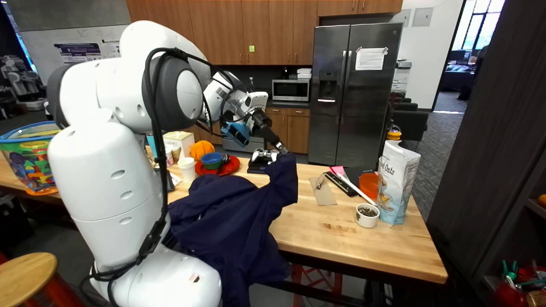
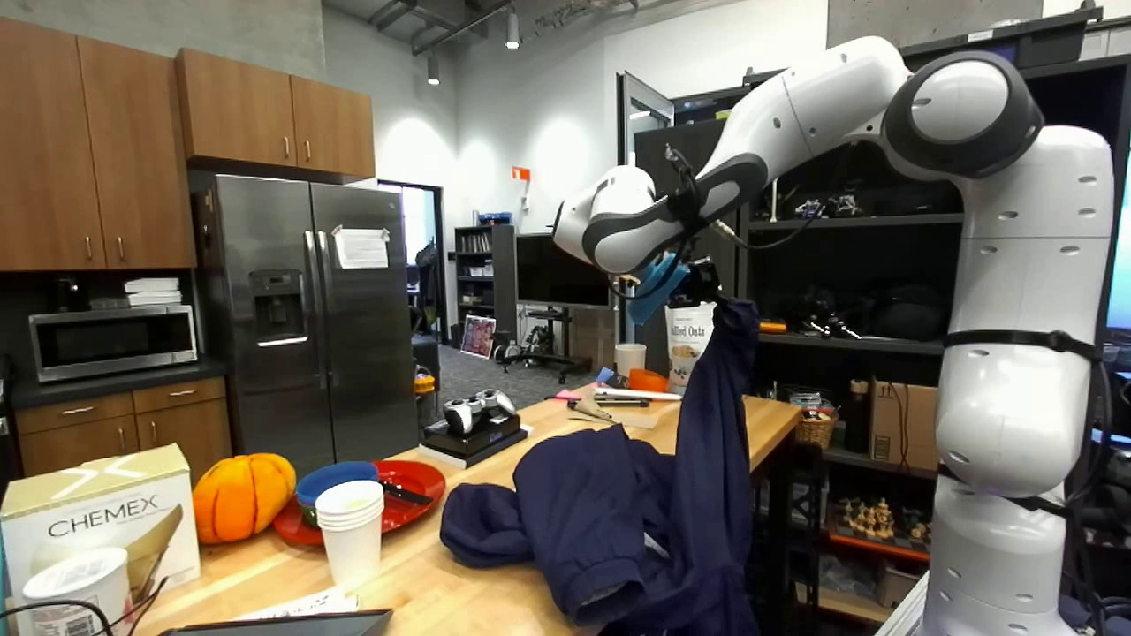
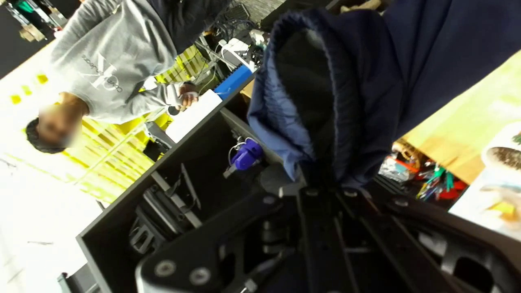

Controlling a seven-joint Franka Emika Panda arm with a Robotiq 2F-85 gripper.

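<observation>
Navy blue cloth, seemingly a garment (image 1: 225, 209), lies heaped over the table's near edge and hangs down past it. One sleeve-like part (image 2: 712, 424) rises from the heap to my gripper (image 1: 283, 150), which is shut on its end above the table. In the wrist view the gathered cuff (image 3: 337, 97) gapes as a dark opening beyond my gripper, its rim pinched between the fingertips. The rest of the garment stays on the table, folded over itself.
A red plate (image 1: 231, 164) with bowls, a game controller on a box (image 1: 259, 163) and paper cups (image 1: 187, 169) stand behind the cloth. To the right are a small white bowl (image 1: 367, 215) and an oats bag (image 1: 396, 184). The table's front right is clear. A person (image 3: 112, 63) stands nearby.
</observation>
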